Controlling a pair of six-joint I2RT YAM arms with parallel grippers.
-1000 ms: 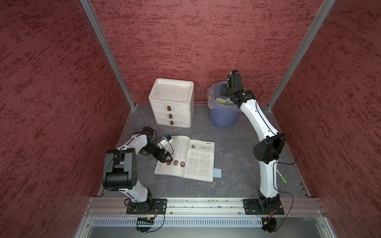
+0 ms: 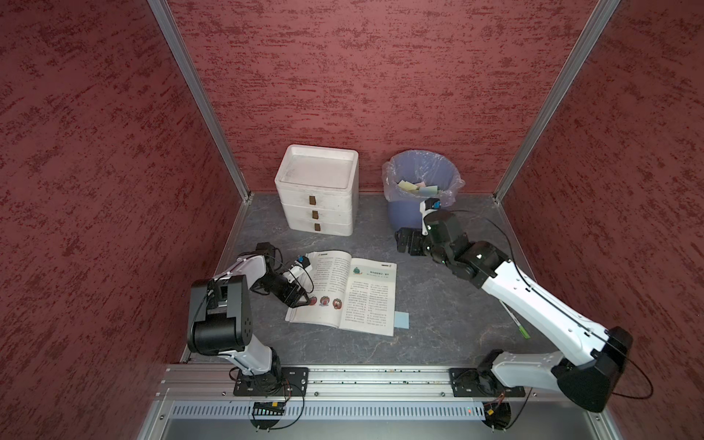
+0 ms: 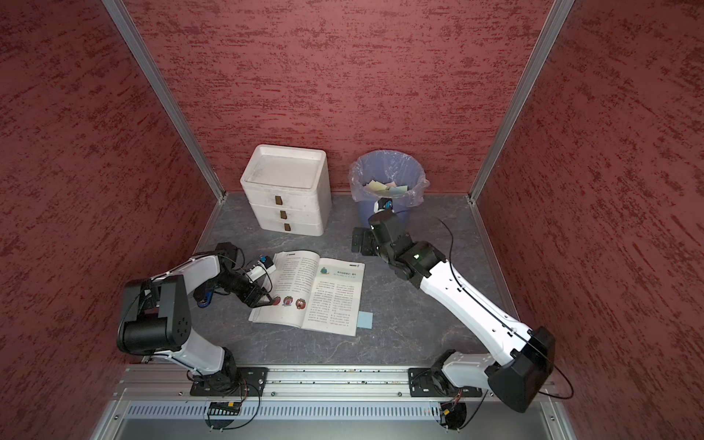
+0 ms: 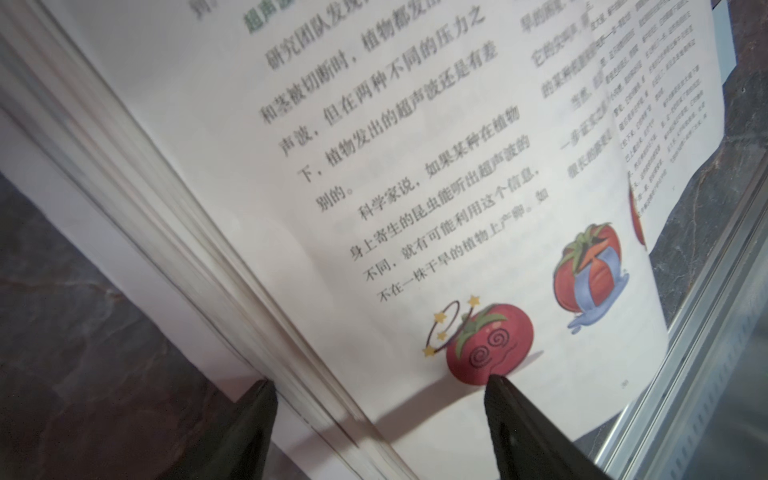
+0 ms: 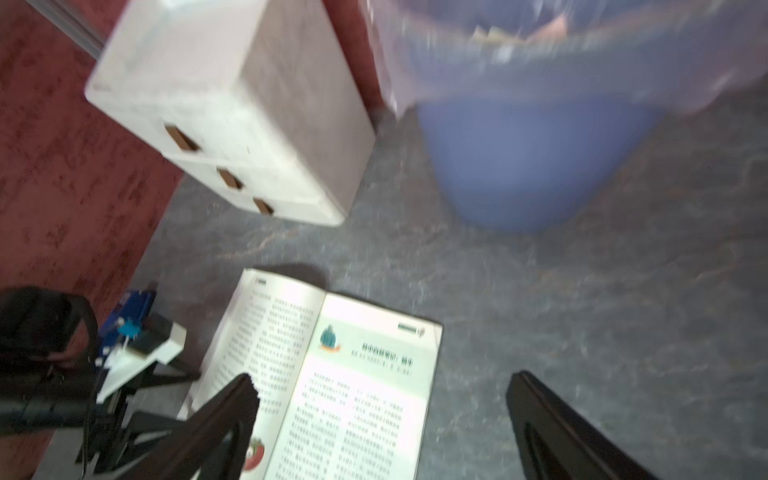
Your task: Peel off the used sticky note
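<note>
An open book point(image 2: 370, 297) lies on the dark table. From under its right edge a light blue sticky note point(image 2: 401, 319) juts out, and its corner shows in the left wrist view. Over the book's left margin hangs my left gripper, its fingers parted above the page edges with nothing seen gripped. In front of the bin my right gripper is held in the air, fingers wide apart and empty, with the book below to its left.
A blue bin point(image 2: 410, 214) with a clear liner holds several paper notes at the back. White drawers point(image 2: 322, 198) stand to its left. A green-tipped pen point(image 2: 522, 330) lies at the right. Table between book and pen is clear.
My right arm has swung from over the bin toward the front, its gripper now lower and nearer the book. The left gripper has shifted slightly left. Book and blue note stay put.
</note>
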